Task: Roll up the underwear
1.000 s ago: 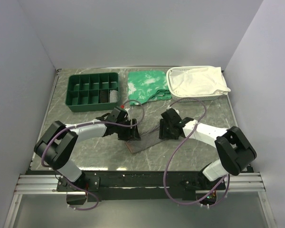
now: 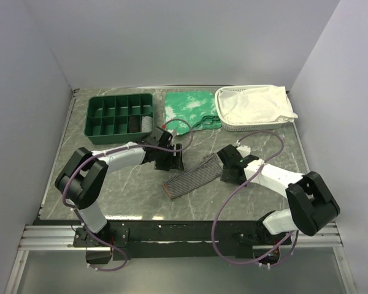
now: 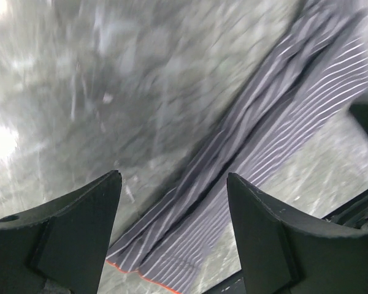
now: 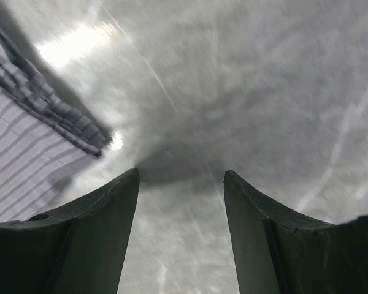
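The grey striped underwear (image 2: pixel 189 180) lies on the marble table as a long strip, with a folded band along its far edge and an orange hem at the lower-left end. My left gripper (image 2: pixel 174 158) hangs above and just behind it, fingers apart and nothing between them; the cloth (image 3: pixel 270 128) shows below. My right gripper (image 2: pixel 232 173) is low at the cloth's right end, open over bare table, with the cloth's corner (image 4: pixel 30 153) to its left in the right wrist view.
A green divided box (image 2: pixel 104 119) stands at back left, a green cloth (image 2: pixel 187 107) at back centre, and a white basket (image 2: pixel 245 126) with white cloth at back right. The front of the table beside the underwear is clear.
Both grippers have moved off the underwear since a second ago: the left backward, the right toward the right and slightly to the front. More of the cloth is uncovered.
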